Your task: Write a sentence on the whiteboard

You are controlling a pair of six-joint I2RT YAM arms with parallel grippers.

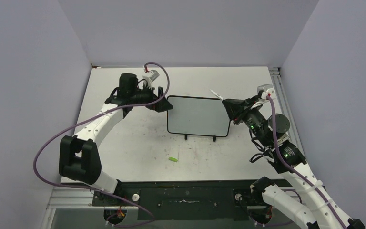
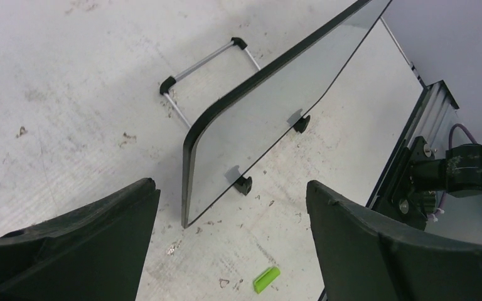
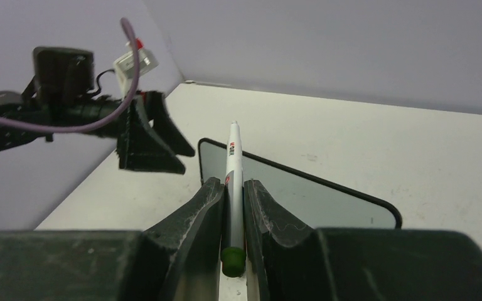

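Observation:
The whiteboard [image 1: 198, 116] stands tilted on its small feet mid-table, black-framed and with no writing that shows. In the left wrist view the whiteboard [image 2: 282, 94] is seen edge-on, a wire stand behind it. My left gripper [image 1: 167, 99] is at the board's left edge, open and empty. A white marker [image 3: 235, 157] with a green end is pinched in my right gripper, shut on it. From above, that marker [image 1: 216, 94] points up and left over the board's top right corner, apart from the surface as far as shows.
A green marker cap [image 1: 173, 159] lies on the table [image 1: 138, 162] in front of the board. Purple hoses [image 1: 76, 125] run along both arms. Bare table surrounds the board, and grey walls [image 1: 190, 33] stand at the back and sides.

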